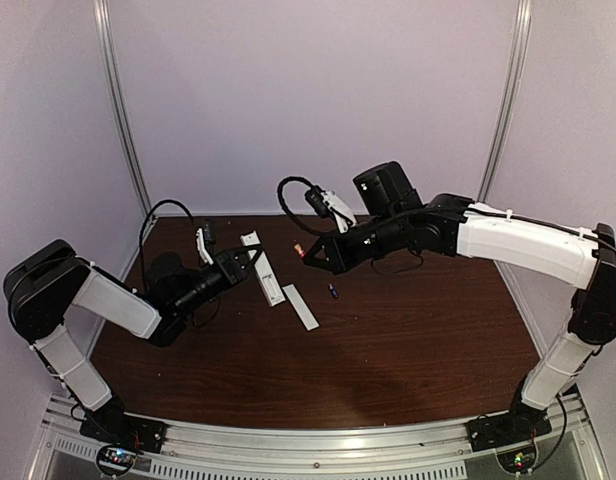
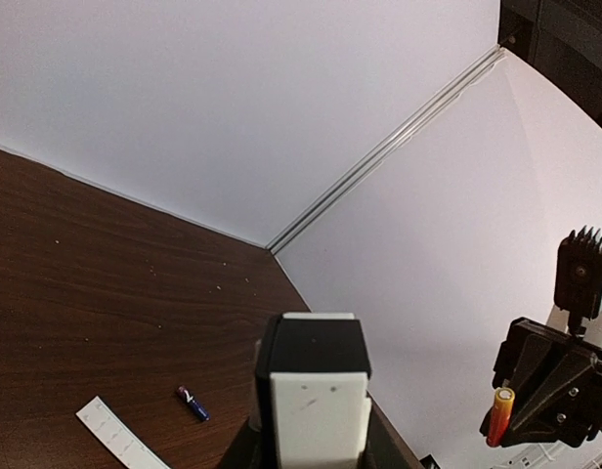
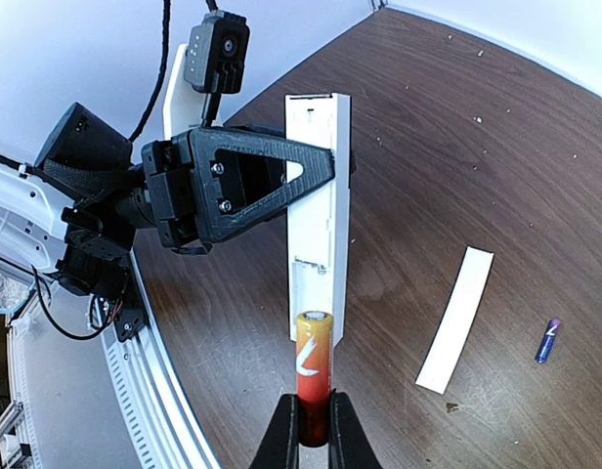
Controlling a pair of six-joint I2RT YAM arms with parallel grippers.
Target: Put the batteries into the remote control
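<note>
The white remote control (image 1: 267,283) is held by my left gripper (image 1: 254,257), shut across its body. In the right wrist view the remote's open battery compartment (image 3: 309,284) faces the camera. My right gripper is shut on an orange-and-red battery (image 3: 314,366), whose end points toward the remote. The two are still apart in the top view, with the orange battery (image 1: 299,249) right of the remote. A second, blue-and-purple battery (image 3: 547,341) lies on the table. Close up, the remote's end (image 2: 319,415) fills the lower middle of the left wrist view.
A flat white battery cover (image 1: 301,307) lies on the dark table (image 1: 388,350) between the remote and the loose battery. Open table stretches in front and to the right. White walls (image 1: 308,110) enclose the back and sides.
</note>
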